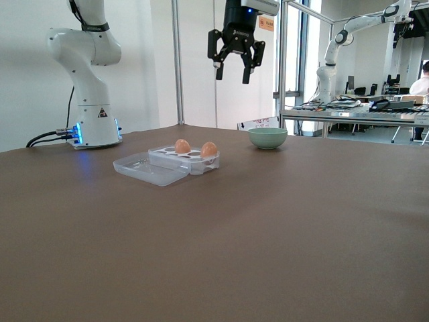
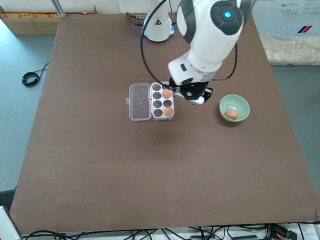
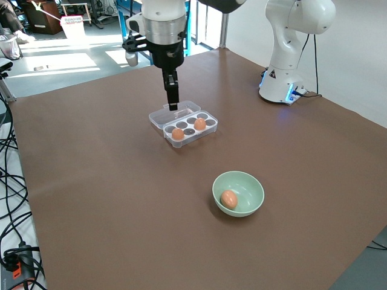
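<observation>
An open clear egg carton (image 2: 162, 100) holds two brown eggs (image 1: 209, 149) among several empty slots, its lid (image 2: 140, 102) lying flat to the side. A mint bowl (image 3: 237, 193) with one egg (image 3: 229, 199) stands apart from it, to the carton's right in the left view. My black gripper (image 1: 232, 75) hangs in the air above the table; in the top view its fingers stand apart with nothing between them. In the right view the gripper is above the carton, and in the left view it is mostly hidden under the arm's head.
The brown tabletop (image 2: 160, 170) is clear around both objects. My white arm's base (image 1: 96, 127) stands at the table's back. Cables (image 3: 9, 199) run beyond the table edge.
</observation>
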